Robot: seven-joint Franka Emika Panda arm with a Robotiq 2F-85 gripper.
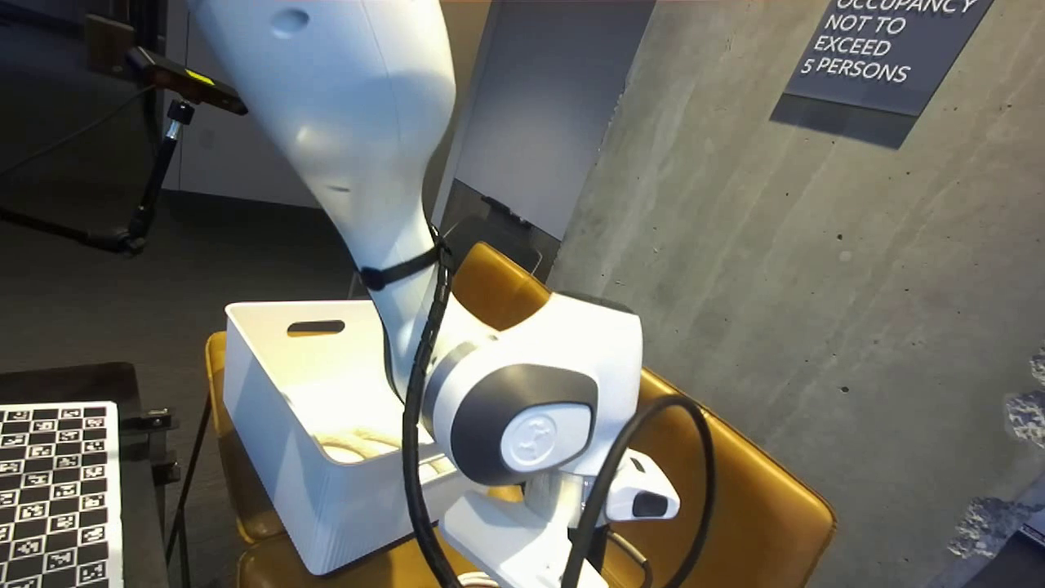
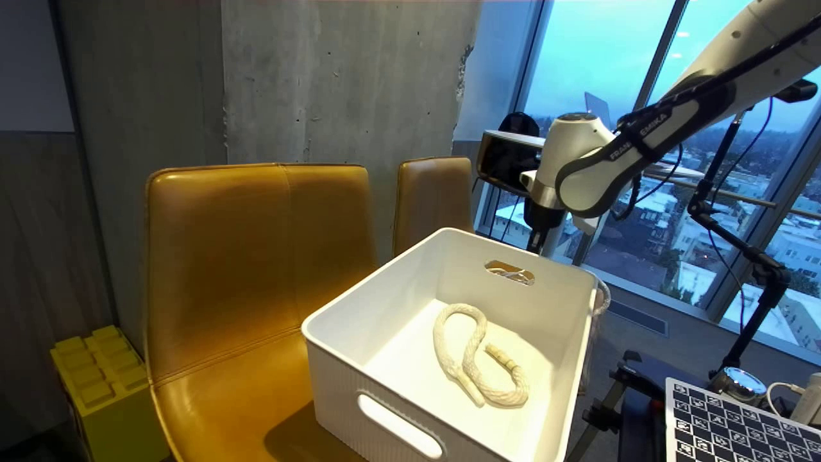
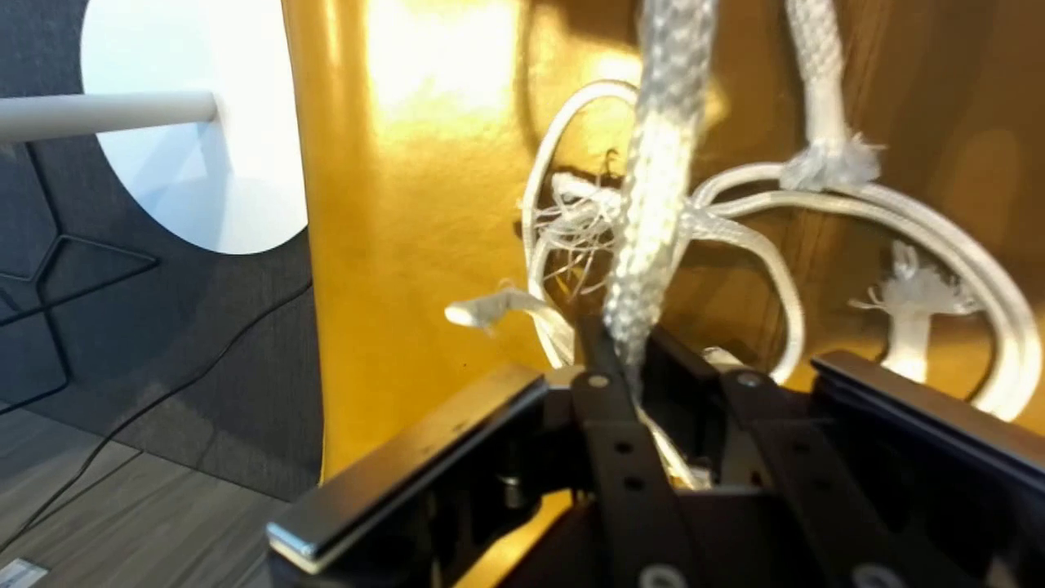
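In the wrist view my gripper is shut on a thick white braided rope (image 3: pixel 666 147), which runs from the fingertips up past the top of the picture. Thinner white cord (image 3: pixel 911 220) lies in loops on the tan seat beneath. The white bin (image 2: pixel 331 362) contains a coiled cream rope (image 2: pixel 469 369). Beyond the bin's far wall, my dark gripper (image 2: pixel 541 231) points down, its tips hardly visible. Exterior view 1 shows the arm's wrist low beside the bin, with the fingers hidden.
Tan chairs (image 2: pixel 262 269) carry the bin and the ropes. Frayed rope ends (image 3: pixel 833 162) lie near the gripper. A checkered board (image 1: pixel 59 490) and a camera stand (image 1: pixel 147 196) are on the left in exterior view 1. A concrete wall (image 1: pixel 784 294) rises behind.
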